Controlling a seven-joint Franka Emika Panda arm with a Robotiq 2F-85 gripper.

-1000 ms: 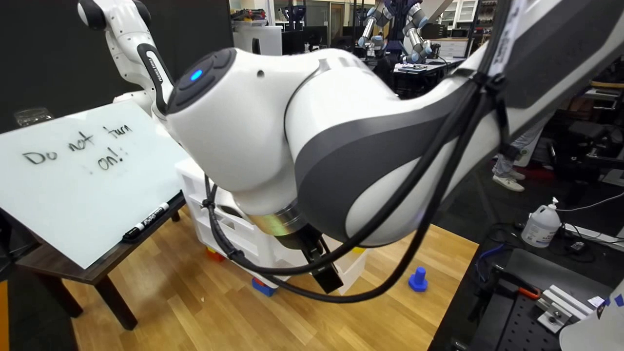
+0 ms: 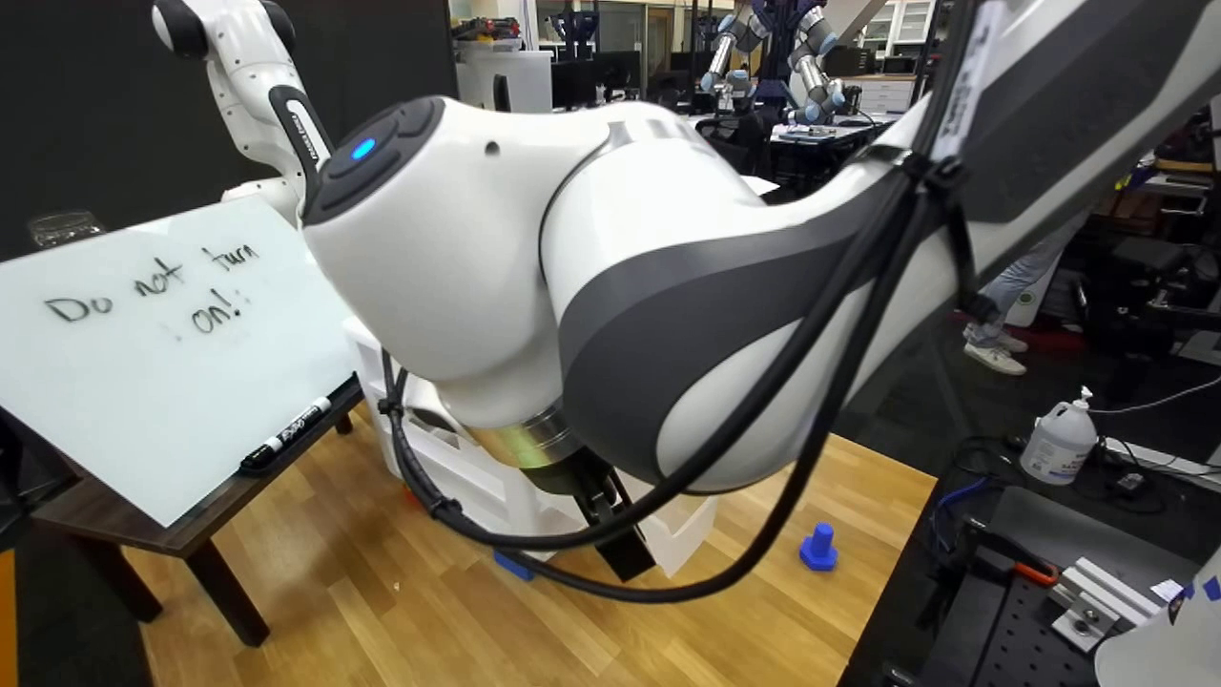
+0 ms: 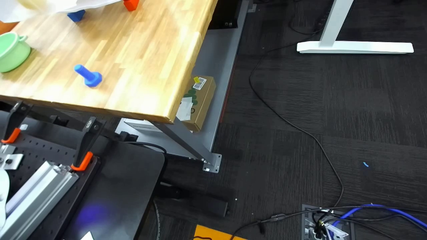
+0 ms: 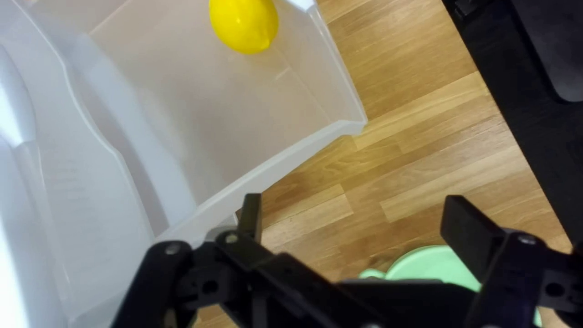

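My gripper is open, its two black fingers wide apart with nothing between them. In the wrist view it hangs over the wooden table beside the corner of a white bin (image 4: pixel 295 158). A yellow lemon-like object (image 4: pixel 244 24) lies inside that bin, at the top of the view. Under the gripper, partly covered by it, sits a light green pot (image 4: pixel 432 265); the second exterior view shows the same green pot (image 3: pixel 15 54) at the table's left. A blue bolt-shaped piece (image 2: pixel 818 548) stands upright on the table.
A blue block (image 3: pixel 76 16) and a red block (image 3: pixel 130 4) lie near the white bin. To the left stands a whiteboard (image 2: pixel 172 343) with a marker (image 2: pixel 300 422). Clamps (image 3: pixel 87 140) line the black side stand. Bare tabletop surrounds the blue bolt.
The arm has shifted slightly left in the first exterior view, and the gripper is a little lower. The arm now hides more of the bin and blocks. The blue bolt has not moved.
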